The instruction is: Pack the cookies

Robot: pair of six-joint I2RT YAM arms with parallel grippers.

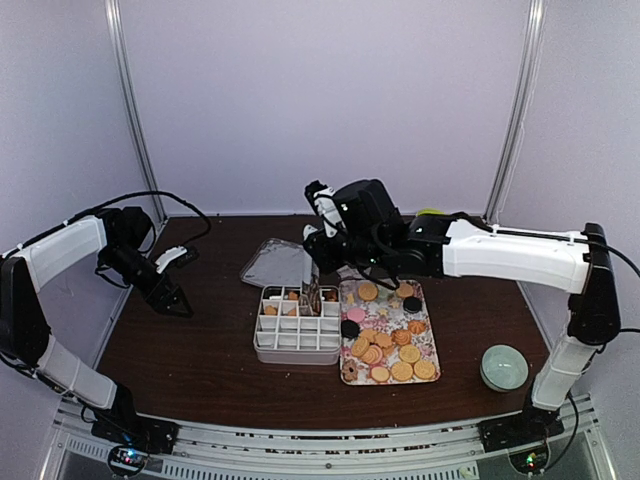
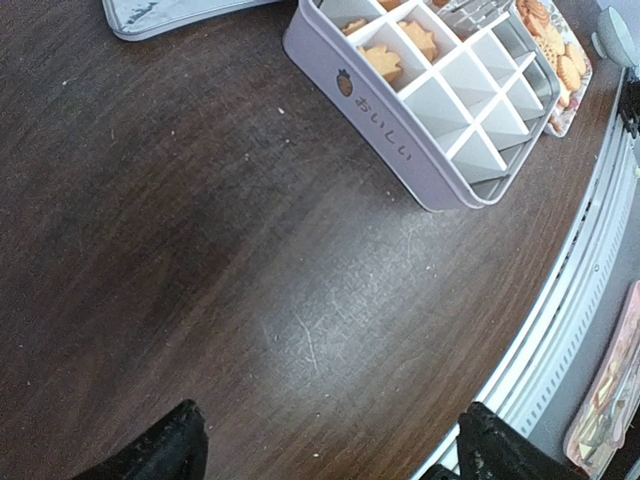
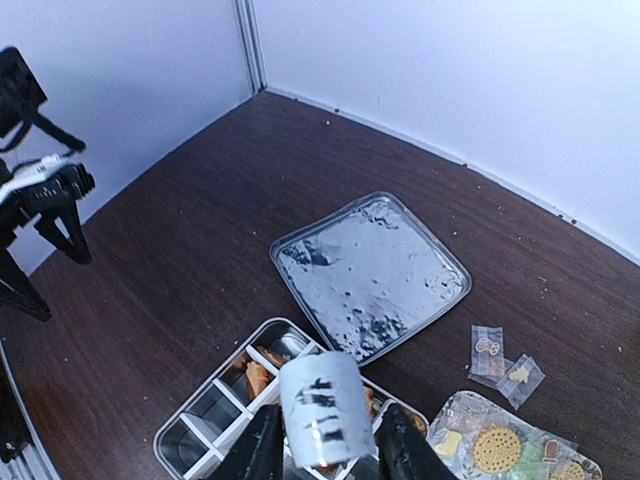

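The compartment box (image 1: 298, 356), lilac with a white divider grid, stands mid-table. Several cookies sit in its far compartments, including a scalloped cookie (image 2: 382, 62); the near ones look empty. My right gripper (image 1: 314, 243) is shut on silver tongs (image 1: 308, 272), which point down over the box. The tongs (image 3: 325, 410) look blurred between the fingers in the right wrist view, and I cannot tell whether their tips grip a cookie. A floral tray (image 1: 432, 342) right of the box bears several cookies. My left gripper (image 1: 174, 303) stays open and empty at the left.
A flat lid (image 3: 370, 270) lies behind the box. Small clear packets (image 3: 488, 352) rest behind the tray. A pale green bowl (image 1: 504, 368) stands at the right, with a yellow-green bowl (image 1: 428, 211) at the back. Bare table lies left of the box.
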